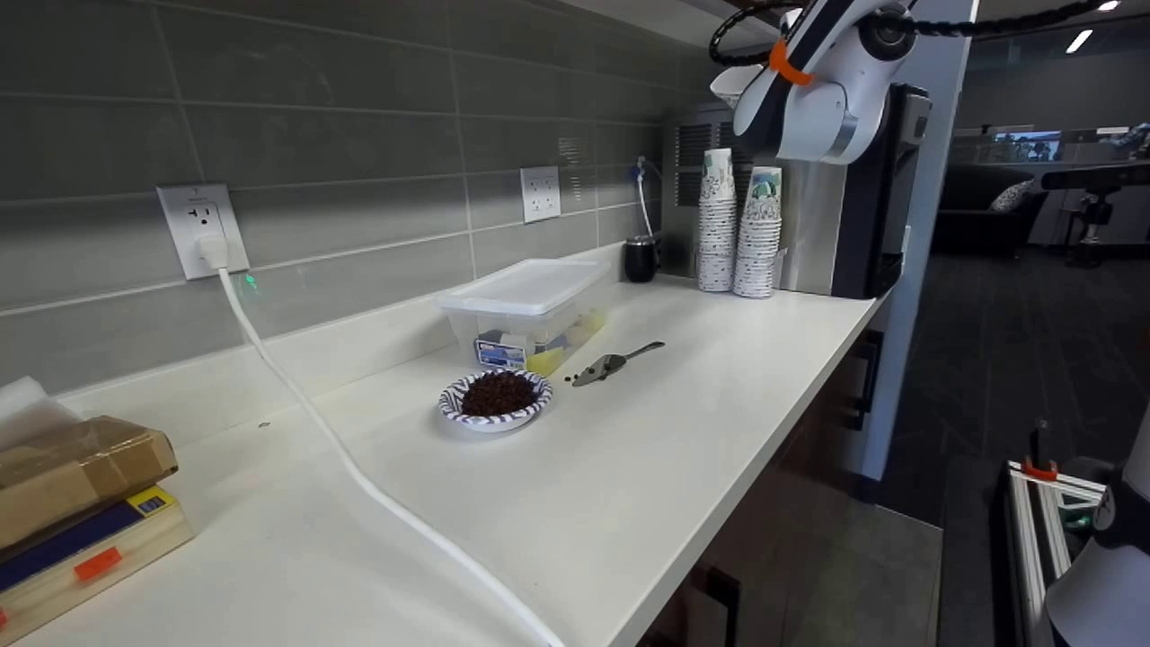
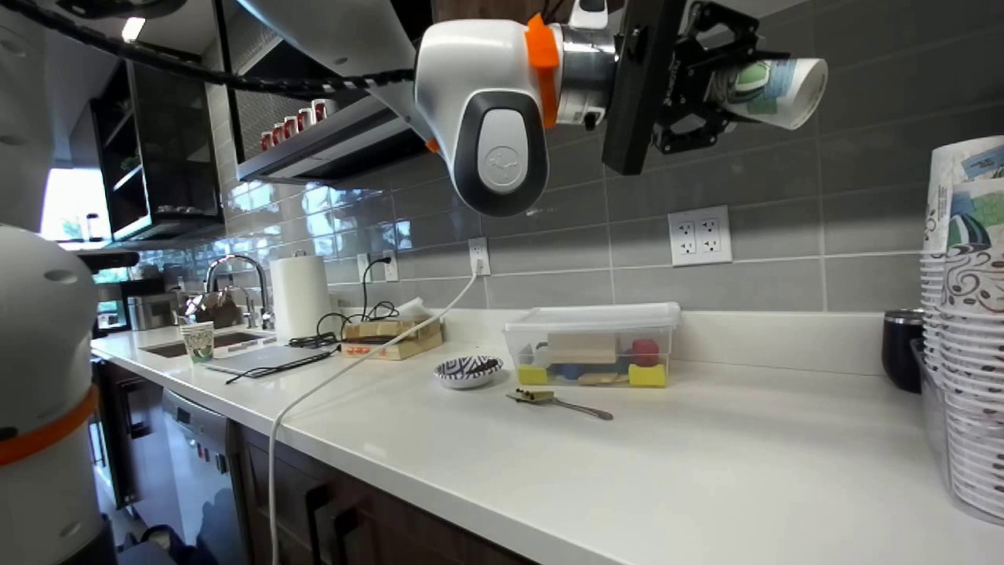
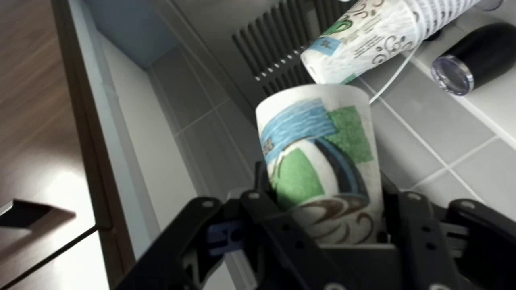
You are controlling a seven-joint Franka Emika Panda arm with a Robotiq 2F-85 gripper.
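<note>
A paper cup (image 3: 321,159) with a green and blue print is held between the black fingers of my gripper (image 2: 720,89), which is shut on it. In exterior view 2 the cup (image 2: 776,91) lies nearly sideways, its mouth facing right, high above the counter. Two tall stacks of similar cups (image 1: 716,232) stand at the counter's far end; the cup in my gripper is apart from them. In the wrist view, a stacked cup (image 3: 358,48) shows behind the held one. Exterior view 1 shows only part of the held cup, near the arm.
A bowl of dark grounds (image 1: 496,395) sits by a lidded clear bin (image 1: 528,313), with a serving spatula (image 1: 614,365) close by. A black tumbler (image 1: 641,259) stands near the wall. The white cable (image 1: 367,485) crosses the counter. The counter's front half is largely clear.
</note>
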